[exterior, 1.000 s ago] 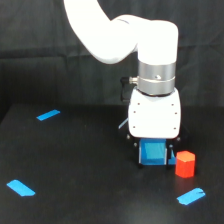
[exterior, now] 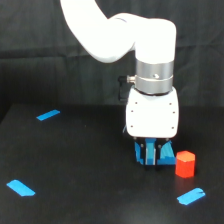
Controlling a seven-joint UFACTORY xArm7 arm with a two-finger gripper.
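Observation:
A blue block (exterior: 167, 155) rests on the dark table, partly hidden behind my fingers, with blue showing on both sides of them. My gripper (exterior: 150, 160) points straight down at this block, its dark fingers overlapping it in the view. Whether the fingers are apart or pressed on the block cannot be made out. Just right of the blue block sits a red block (exterior: 185, 164) with a six-sided outline, apart from the fingers.
Flat blue strips mark the table: one far left (exterior: 48, 115), one front left (exterior: 20, 188) and one front right (exterior: 191, 196). Free table covers the left and the front middle. A dark curtain (exterior: 40, 60) hangs behind.
My hand has shifted slightly left. Dark fingers now cross the middle of the blue block, where a broad blue face showed before. The red block has not visibly moved.

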